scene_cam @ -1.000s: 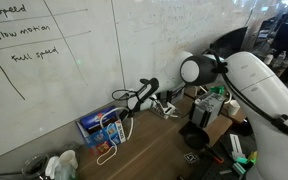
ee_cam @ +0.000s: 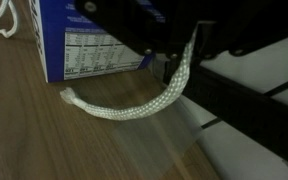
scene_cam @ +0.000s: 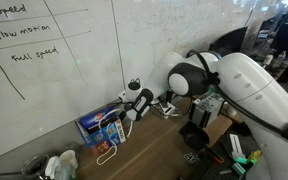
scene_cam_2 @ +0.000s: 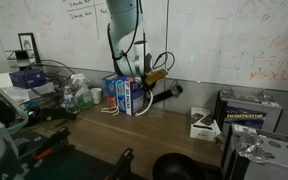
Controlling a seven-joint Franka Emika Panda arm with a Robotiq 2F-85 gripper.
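Note:
A white braided rope [ee_cam: 134, 110] hangs from my gripper in the wrist view, curving down to a frayed end close to the wooden table. The dark fingers are shut on its upper part. Next to the gripper stands a blue box [ee_cam: 84, 52] with a printed nutrition panel. In exterior view 1, my gripper [scene_cam: 131, 104] is at the right side of the blue box [scene_cam: 102, 128], near the whiteboard wall. Exterior view 2 also has the rope [scene_cam_2: 148, 103] dangling beside the box; the fingertips are too small to make out there.
A black pan [scene_cam: 192, 136] is on the right of the table in exterior view 1. A small white box [scene_cam_2: 204, 124] and a large grey box labelled DOMINATOR [scene_cam_2: 249, 110] stand right of the arm in exterior view 2. Table space in front of the blue box is mostly clear.
The arm has shifted slightly, its wrist and forearm now at a different angle near the box. The blue box and the pan have stayed in place.

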